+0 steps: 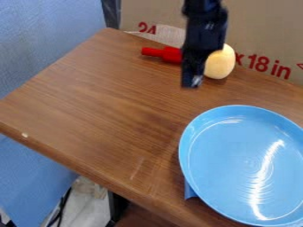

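Observation:
The dark gripper [193,73] is motion-blurred, hanging over the back of the wooden table in front of a red cylindrical object [161,52] and a pale yellow egg-shaped object [221,62], partly covering both. Its fingertips are too blurred to show whether they are open or shut. A light blue plate [243,164] lies at the right front of the table.
A cardboard box [267,27] stands behind the table. The left and middle of the wooden tabletop [89,106] are bare. The table's edge runs along the left and front, with a blue surface beyond it.

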